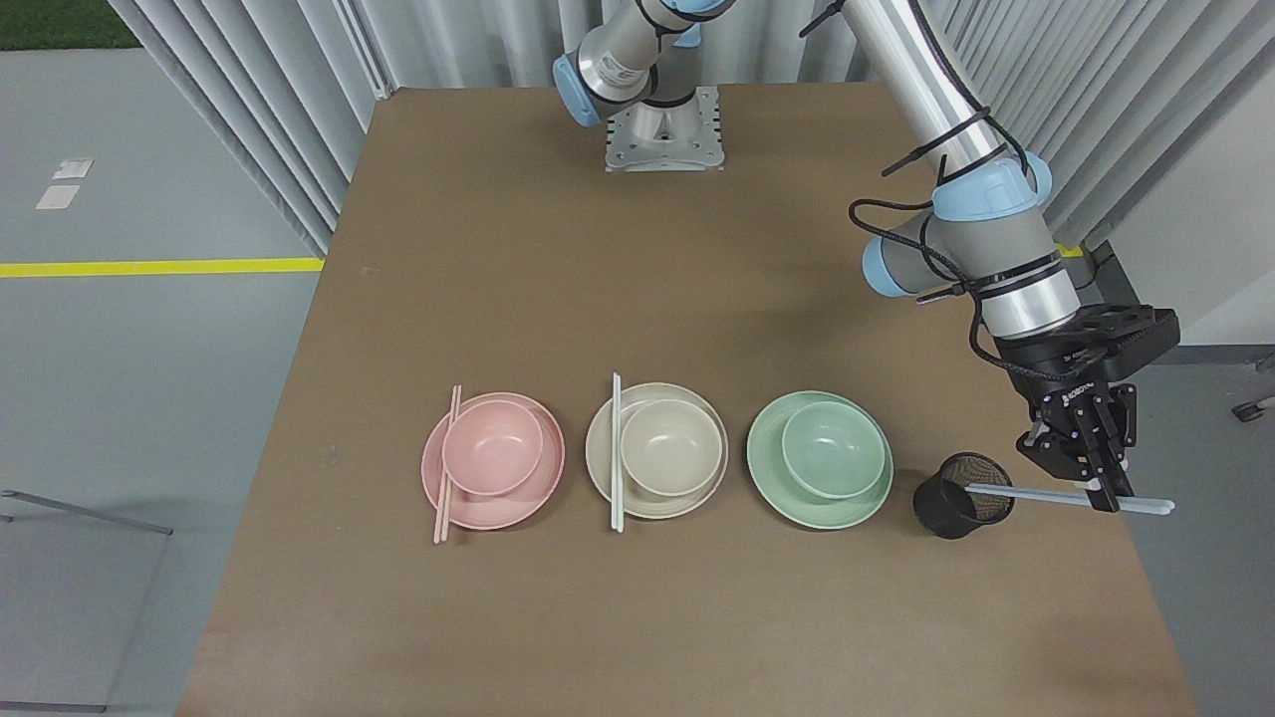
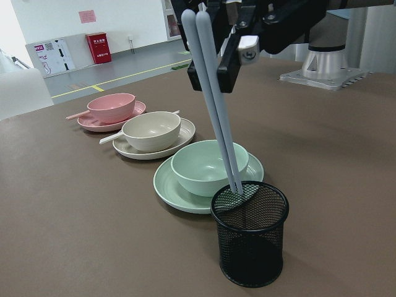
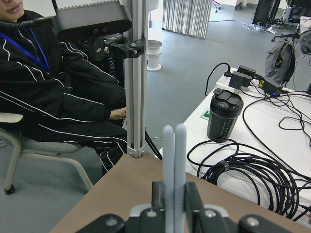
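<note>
My gripper [image 1: 1102, 484] is shut on a pair of pale grey-white chopsticks [image 2: 210, 93], held tilted with their lower tips at the mouth of a black mesh pen cup [image 2: 249, 247] standing on the brown table. In the wrist view the chopsticks [image 3: 174, 179] lie side by side between the fingers. Left of the cup is a green bowl [image 1: 833, 447] on a green plate [image 1: 814, 514]. Further left are a cream bowl and plate [image 1: 671, 447] with white chopsticks [image 1: 617, 454], and a pink bowl and plate [image 1: 491, 447] with pink chopsticks [image 1: 442, 502].
My own arm [image 1: 622, 66] is mounted at the table's back. The table's right edge is close under my gripper. Beyond it, the wrist view shows a seated person [image 3: 58, 97] and a white desk with coiled cables [image 3: 257, 184]. The table's front is clear.
</note>
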